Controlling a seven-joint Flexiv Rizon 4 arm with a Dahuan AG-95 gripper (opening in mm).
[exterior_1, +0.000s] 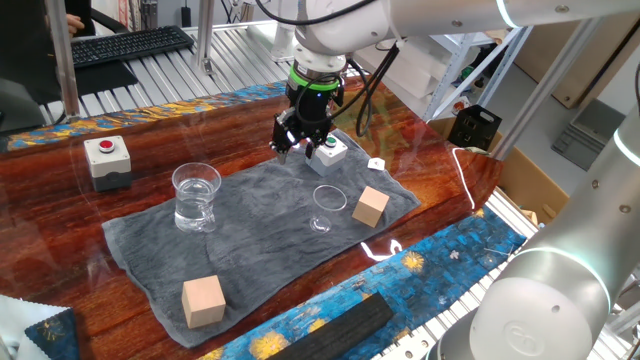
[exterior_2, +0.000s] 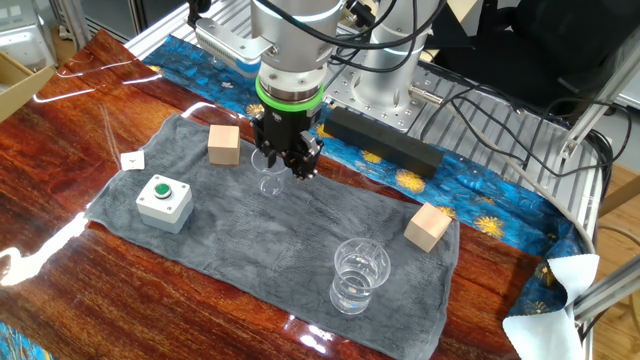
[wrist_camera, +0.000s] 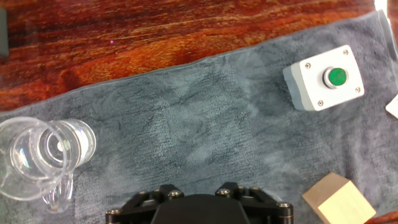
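Note:
My gripper (exterior_1: 296, 150) hangs in the air over the grey towel (exterior_1: 265, 205), its fingers spread with nothing seen between them. At the bottom of the wrist view only the tops of the fingers (wrist_camera: 166, 192) show. A stemmed clear glass (exterior_2: 271, 184) stands on the towel, just behind the gripper in exterior view 2 and mostly hidden in the wrist view. A larger clear jug-like cup (exterior_2: 357, 275) stands apart on the towel. A box with a green button (wrist_camera: 329, 78) sits on the towel at the wrist view's upper right.
One wooden block (exterior_1: 370, 206) lies near the stemmed glass, another wooden block (exterior_1: 203, 301) at the towel's opposite end. Off the towel stands a red-button box (exterior_1: 108, 162). A small white piece (exterior_2: 132, 160) lies near the green-button box. The towel's middle is clear.

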